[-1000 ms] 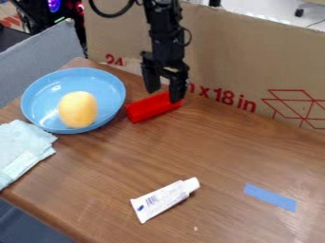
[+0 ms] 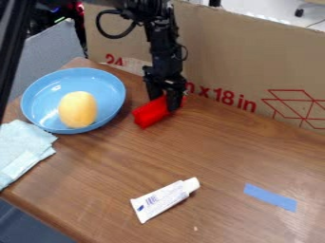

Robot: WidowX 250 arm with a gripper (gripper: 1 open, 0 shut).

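Note:
The black gripper [image 2: 165, 87] is down at the back of the wooden table, shut on a red bar-shaped object [image 2: 150, 112] just right of the blue plate. Its fingertips are dark and partly hide the object's far end. The blue plate [image 2: 48, 89] holds a yellow oval item [image 2: 78, 109].
A white tube [image 2: 164, 198] lies at the front, a blue strip [image 2: 271, 198] at the right, a pale cloth [image 2: 21, 151] at the left. A cardboard wall [image 2: 248, 62] stands close behind the gripper. The middle and right of the table are otherwise clear.
The gripper has come lower onto the red object, which now lies at a steeper angle, its near end shifted slightly toward the camera.

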